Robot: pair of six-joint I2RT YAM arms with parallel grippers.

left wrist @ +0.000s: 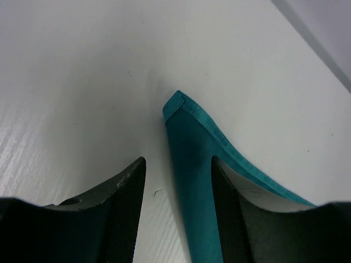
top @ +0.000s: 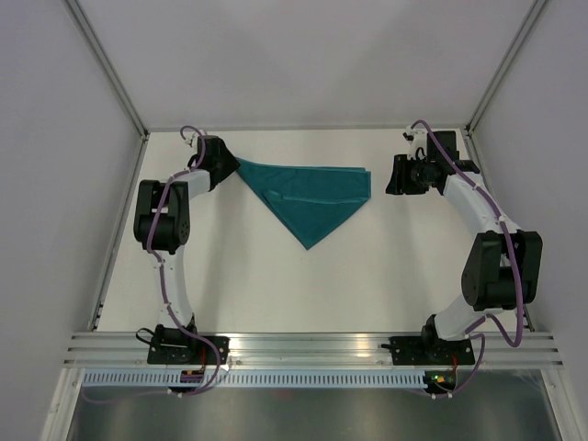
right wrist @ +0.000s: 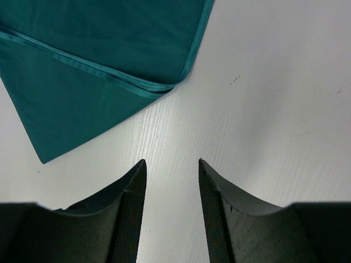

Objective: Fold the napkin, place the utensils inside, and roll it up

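A dark teal napkin (top: 322, 214) lies on the white table, partly folded, with a layered edge running across it. One corner points toward the front and another reaches to the back left. In the left wrist view that back-left napkin corner (left wrist: 186, 126) shows a small turned edge, ahead of my left gripper, which stands open with part of the napkin showing between its fingers. My right gripper is open and empty too, to the right of the napkin and apart from it. No utensils show in any view.
The white table (top: 266, 294) is bare in front of the napkin and between it and the right arm. Grey walls (top: 303, 64) bound the table at the back and sides.
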